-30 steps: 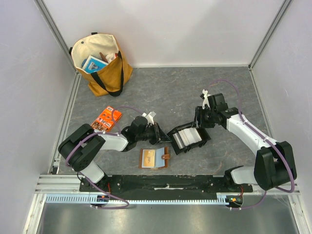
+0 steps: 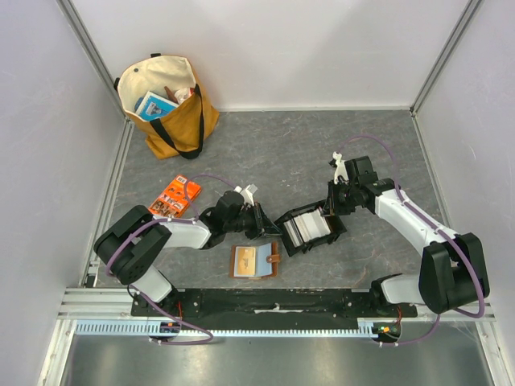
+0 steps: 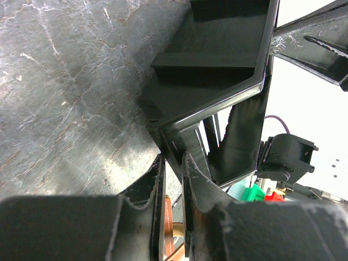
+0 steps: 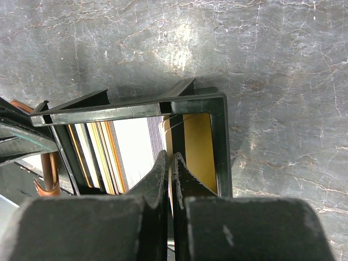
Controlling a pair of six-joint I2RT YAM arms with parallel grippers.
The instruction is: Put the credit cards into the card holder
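A black open-framed holder (image 2: pixel 338 236) lies tilted on the table, with a row of thin, card-like pieces (image 4: pixel 136 147) packed inside. At the holder's left corner is my left gripper, its fingers narrowly parted, with the holder's edge by the tips. My right gripper is shut over the holder's other end. A tan card edge (image 4: pixel 168 136) at the row's end lines up with its fingertips; whether it is pinched cannot be told. Beyond it shows a gold panel (image 4: pixel 199 144). In front lies an open brown case (image 2: pixel 274 260) with tan and pale-blue panels.
A mustard bag (image 2: pixel 193 129) holding several things stands at the back left. An orange-red booklet (image 2: pixel 173 197) lies behind the left arm. The table is clear behind the holder and in the middle back.
My right gripper has lowered slightly onto the holder, and its fingers, apart a second ago, have come together. The left arm and the holder show almost no movement.
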